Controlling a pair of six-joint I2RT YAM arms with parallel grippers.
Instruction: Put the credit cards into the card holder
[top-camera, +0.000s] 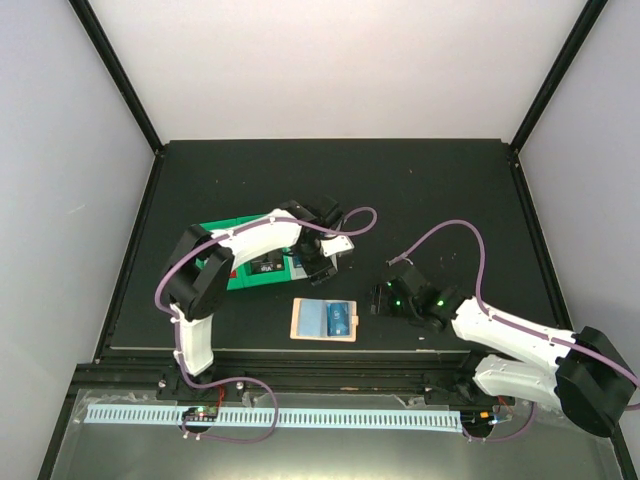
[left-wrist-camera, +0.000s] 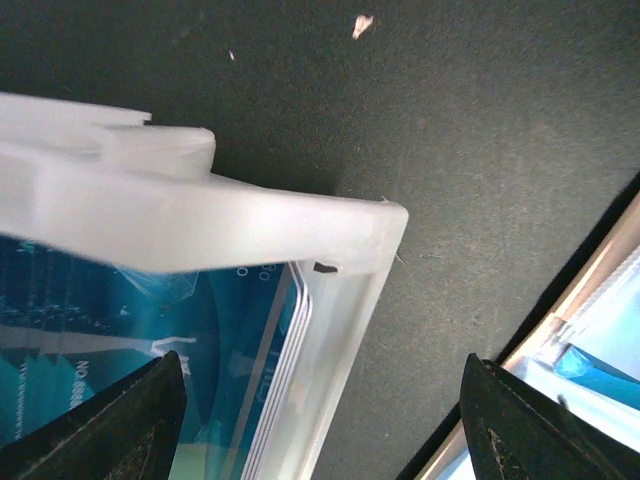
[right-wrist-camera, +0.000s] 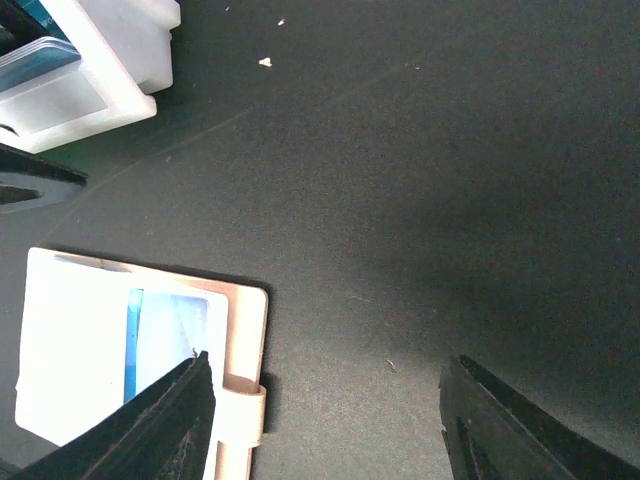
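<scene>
A green tray (top-camera: 235, 281) with cards and a white compartment lies under the left arm; in the left wrist view, blue cards (left-wrist-camera: 140, 340) stand inside its white frame (left-wrist-camera: 290, 225). My left gripper (top-camera: 322, 271) is open above it (left-wrist-camera: 320, 420). The card holder (top-camera: 297, 330), a pale board with clear blue sleeves, lies in front, also at the right edge of the left wrist view and at lower left in the right wrist view (right-wrist-camera: 245, 335). My right gripper (top-camera: 376, 298) stands open to the holder's right, above bare table.
The black table (top-camera: 420, 190) is clear at the back and right. Side walls and a dark frame enclose it. Purple hoses loop over both arms.
</scene>
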